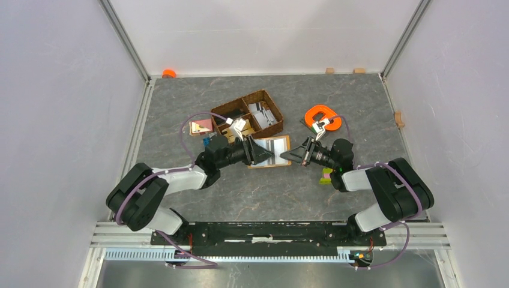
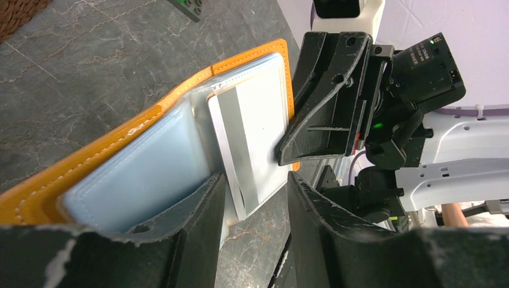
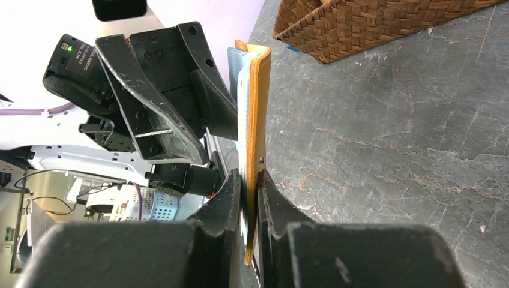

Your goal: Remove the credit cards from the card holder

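An orange leather card holder (image 2: 129, 135) with clear sleeves is held up near the table's middle, opened out, with a white striped card (image 2: 261, 132) in a sleeve. My right gripper is shut on the holder's edge, which stands upright between its fingers in the right wrist view. My left gripper is part open, its fingertips at the sleeves by the card's lower edge; in the top view it overlaps the holder's left side. Whether it touches the card is unclear.
A divided wicker basket (image 1: 264, 95) lies behind the holder, an orange ring (image 1: 335, 122) to the back right, small boxes (image 1: 200, 126) at left, a yellow-green item (image 1: 326, 180) by the right arm. The front table is clear.
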